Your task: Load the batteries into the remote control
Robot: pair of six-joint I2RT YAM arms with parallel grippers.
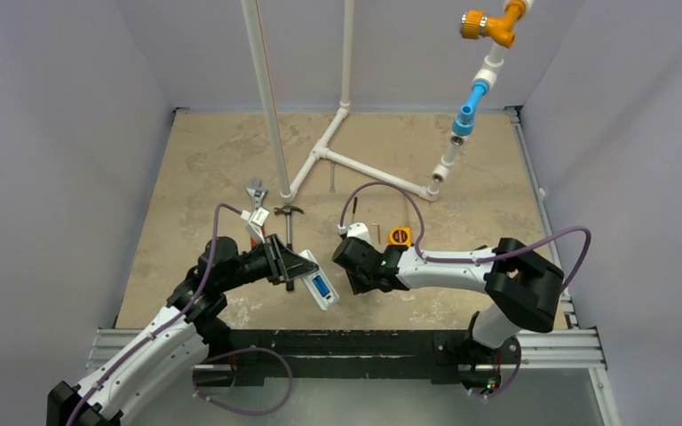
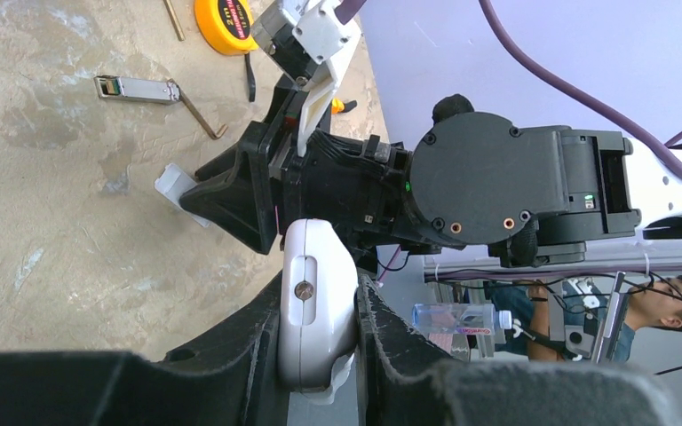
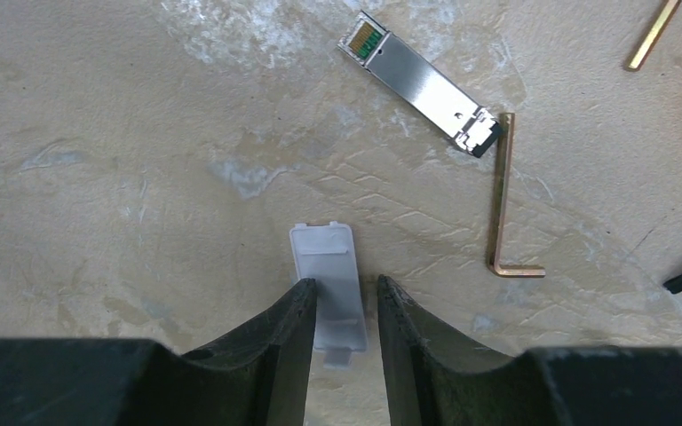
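Observation:
In the top view the white remote control [image 1: 329,299] is held by my left gripper [image 1: 306,266], shut on its upper end. A blue battery [image 1: 321,285] shows in its open back compartment. The left wrist view has the remote [image 2: 320,302] end-on between the left fingers. A pale battery cover [image 3: 324,244] lies on the table in the right wrist view. My right gripper is over it with its fingers apart; the left-hand finger [image 3: 295,311] overlaps the cover's edge. Whether they touch I cannot tell. The right arm hides the cover from the top view.
A metal module [image 3: 422,84] and an L-shaped hex key [image 3: 503,195] lie beyond the cover. There is also a yellow tape measure [image 1: 400,236], a hammer [image 1: 289,231] and a wrench [image 1: 256,191]. White pipes [image 1: 368,171] stand at the back.

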